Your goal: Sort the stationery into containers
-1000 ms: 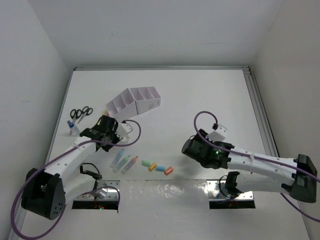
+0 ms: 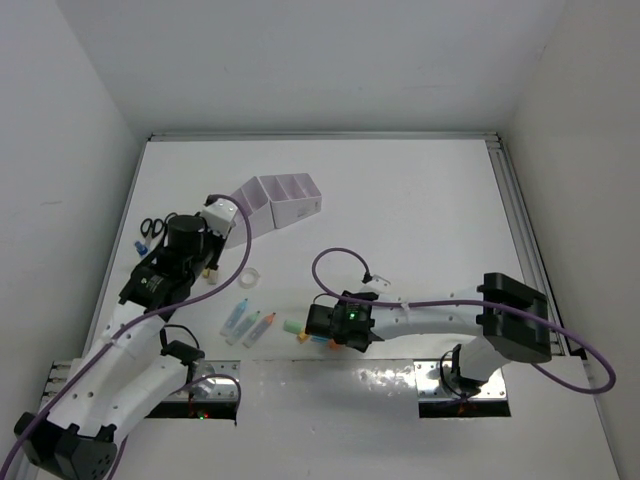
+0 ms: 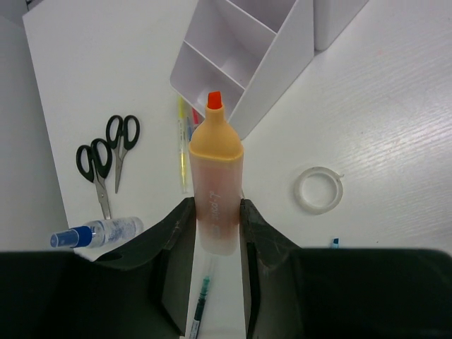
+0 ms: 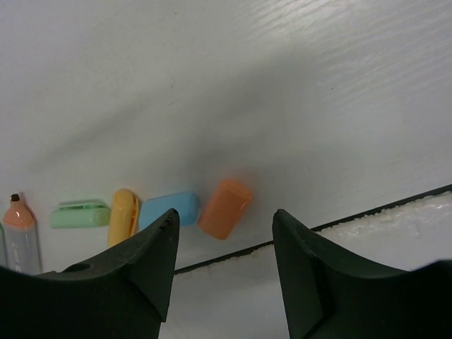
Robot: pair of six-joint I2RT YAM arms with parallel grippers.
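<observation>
My left gripper is shut on a highlighter (image 3: 216,155) with a pale orange neck and orange tip, held upright near the white divided organizers (image 3: 275,70). Scissors (image 3: 121,148), pens (image 3: 183,162), a glue bottle (image 3: 113,232) and a tape ring (image 3: 318,191) lie around it. My right gripper stands part open above an orange block (image 4: 226,208), beside blue (image 4: 169,206), yellow (image 4: 123,215) and green (image 4: 80,215) pieces. Markers (image 2: 240,320) lie at the front left.
The back right of the white table (image 2: 430,200) is clear. The table's front edge runs just past the orange block in the right wrist view. Walls border the sides and back.
My left gripper has risen toward the organizers. My right gripper has moved left over the small coloured pieces at the front edge.
</observation>
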